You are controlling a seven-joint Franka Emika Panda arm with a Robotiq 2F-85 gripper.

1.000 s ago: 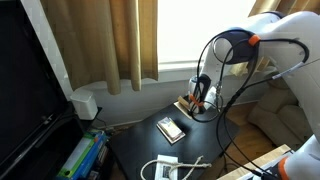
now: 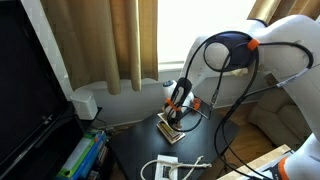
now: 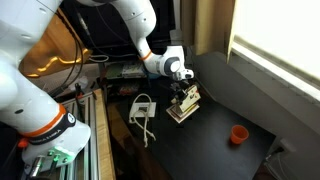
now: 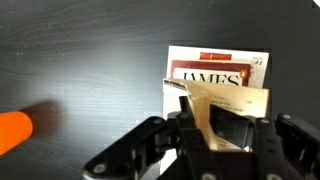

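A book with a red band lettered JAMES (image 4: pixel 212 70) lies flat on the dark table, partly covered in the wrist view. Over it, my gripper is shut on a cream and tan book-like object (image 4: pixel 240 97), seen close to the lens. In exterior view 1 the gripper (image 2: pixel 173 115) is low over the books; in exterior view 2 the pale held object (image 3: pixel 190 100) sits tilted above the lower one. Whether the two touch cannot be told.
An orange cup (image 3: pixel 239 134) stands apart on the table. A white box with a cable (image 3: pixel 143 108) is near the table's other side. Bare dark tabletop (image 3: pixel 190 155) lies between the books and the cup.
My gripper has carried the tan object from the table's far side, near the wall, across and down over the book lying there. The lower book has kept its place.
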